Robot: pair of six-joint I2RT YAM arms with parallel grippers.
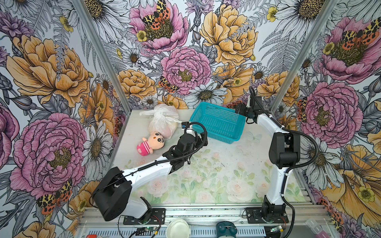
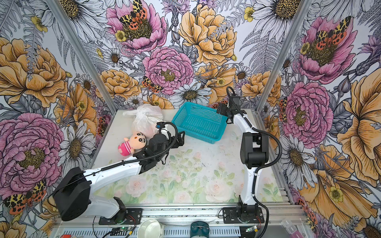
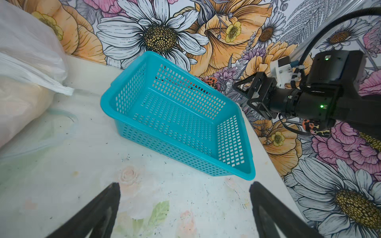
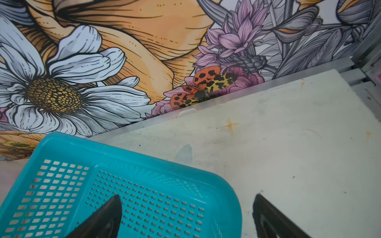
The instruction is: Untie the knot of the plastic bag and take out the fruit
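A knotted white plastic bag (image 1: 164, 117) stands at the back left of the table, with something pale orange showing faintly through it. In the left wrist view, part of the bag (image 3: 27, 75) fills the left edge. My left gripper (image 1: 204, 136) is just right of the bag, in front of the teal basket, with its open fingers (image 3: 97, 210) apart and empty. At the basket's right end, my right gripper (image 1: 242, 109) hangs close to the rim; its fingers (image 4: 105, 218) are spread with nothing between them. The fruit cannot be made out clearly inside the bag.
The empty teal basket (image 1: 218, 121) stands at the back centre. A doll in pink (image 1: 150, 143) lies in front of the bag, near my left arm. Clear table lies at the front and middle. A white cup (image 1: 177, 228) is outside the front rail.
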